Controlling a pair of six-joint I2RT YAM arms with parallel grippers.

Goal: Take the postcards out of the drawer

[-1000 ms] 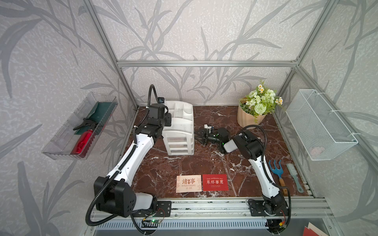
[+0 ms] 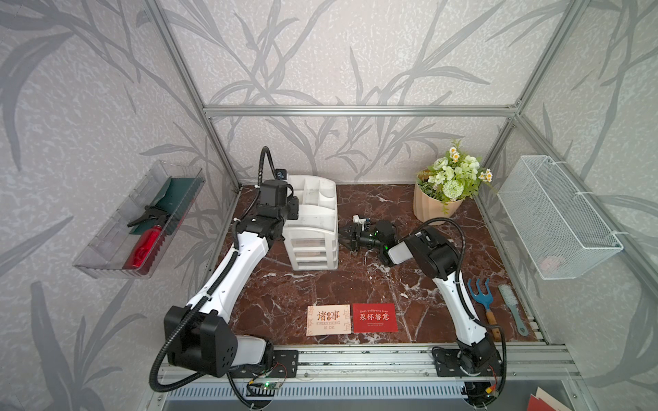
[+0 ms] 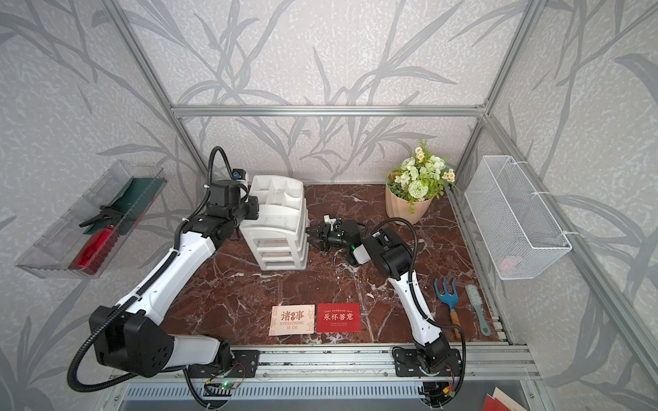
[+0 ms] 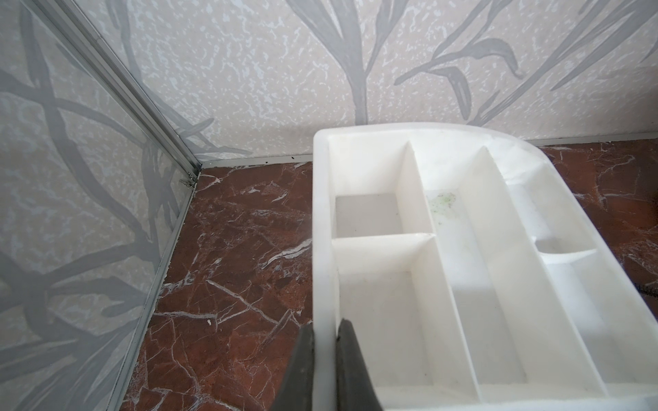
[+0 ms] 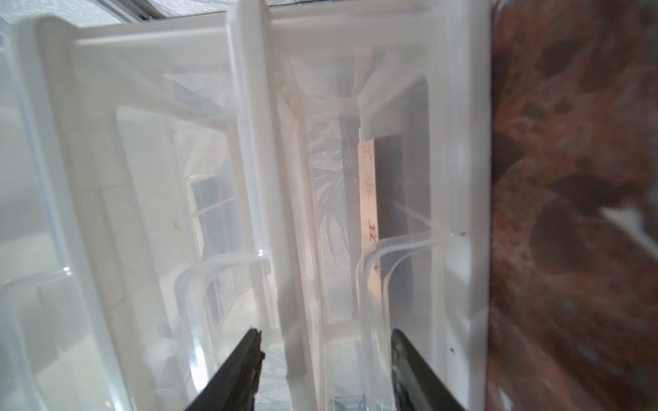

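Observation:
A white drawer cabinet [image 2: 319, 219] stands left of the table's middle, drawer fronts facing my right arm. At its top tray's left rim [image 4: 322, 226], my left gripper is shut, a finger either side of the rim. My right gripper is open in front of the translucent drawers; no object shows held between its fingers. Inside the drawer nearest the tabletop, a narrow beige card [image 5: 368, 188] with characters shows through the plastic. A beige postcard [image 2: 328, 320] and a red postcard [image 2: 375, 318] lie side by side at the table's front.
The flower pot [image 2: 438, 203] is at the back right. A blue fork [image 2: 482, 296] and a brush [image 2: 512, 306] lie along the right edge. A wire basket [image 2: 558, 215] and a clear bin [image 2: 144, 219] hang on the walls. Marble is bare between cabinet and postcards.
My right gripper has shifted very slightly left, toward the cabinet. The left arm, cabinet and both postcards on the table have stayed put.

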